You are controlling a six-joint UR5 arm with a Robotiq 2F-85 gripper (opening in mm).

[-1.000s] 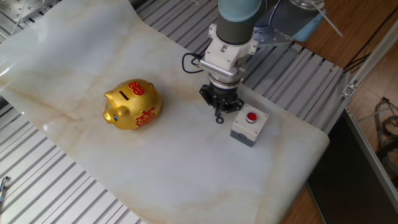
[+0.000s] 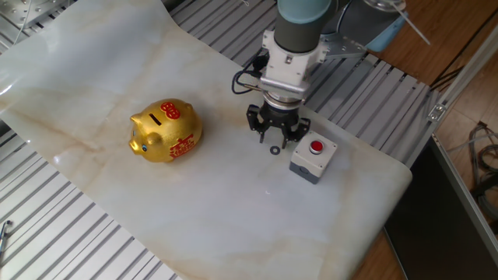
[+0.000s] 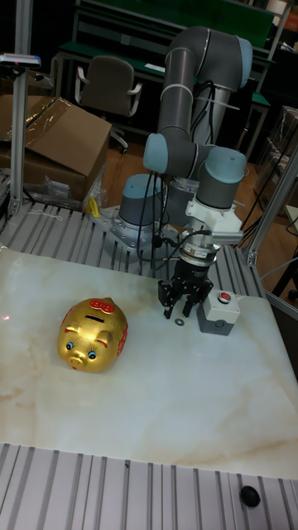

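Observation:
My gripper [image 2: 273, 141] points down near the right part of the table, its two fingers apart and empty. Just in front of the fingertips, a small dark ring [image 2: 275, 150] lies flat on the pale sheet; in the other exterior view the ring [image 3: 179, 322] also shows below the gripper [image 3: 177, 310]. Close beside the right finger is a white and grey box [image 2: 313, 161] with a red button [image 2: 316, 146] on top; whether they touch I cannot tell. Well to the left stands a golden piggy bank [image 2: 166, 131], its dark slot [image 2: 156, 120] facing up.
A marbled sheet [image 2: 226, 210] covers the slatted metal table [image 2: 62, 225]. Between the piggy bank and the gripper the surface is clear, as is the front area. A round black knob [image 3: 250, 495] sits at the front edge.
The gripper's fingers were together over the ring and have spread apart. The button box has shifted very slightly to the right. The ring and piggy bank have stayed in place.

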